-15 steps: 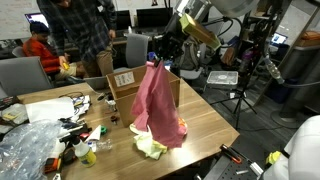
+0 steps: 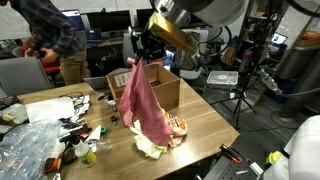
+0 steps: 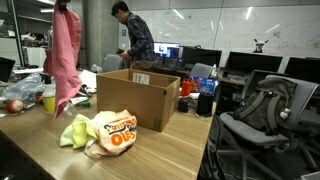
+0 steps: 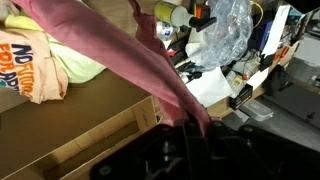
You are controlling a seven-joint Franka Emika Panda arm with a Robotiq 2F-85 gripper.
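A pink cloth [image 2: 143, 103] hangs in long folds from my gripper [image 2: 135, 62], which is shut on its upper end. In exterior view 2 the cloth [image 3: 66, 55] hangs at the left, its lower tip near the table. Across the wrist view the cloth [image 4: 120, 50] stretches from upper left to my dark fingers, hiding part of them. Behind it stands an open cardboard box [image 3: 150, 100]. In front of the box lie a pale yellow cloth [image 3: 82, 130] and a white-and-orange lettered cloth [image 3: 113, 133].
Clear plastic wrapping [image 2: 28, 145], a yellow-labelled container [image 2: 85, 153] and small items crowd the table's left side. The front right of the table [image 3: 190, 150] is bare. A person [image 3: 135, 35] stands behind the box.
My gripper has moved left in exterior view 1, carrying the pink cloth. Its lower end has swung left, uncovering more of the lettered cloth. The person behind the table has also shifted.
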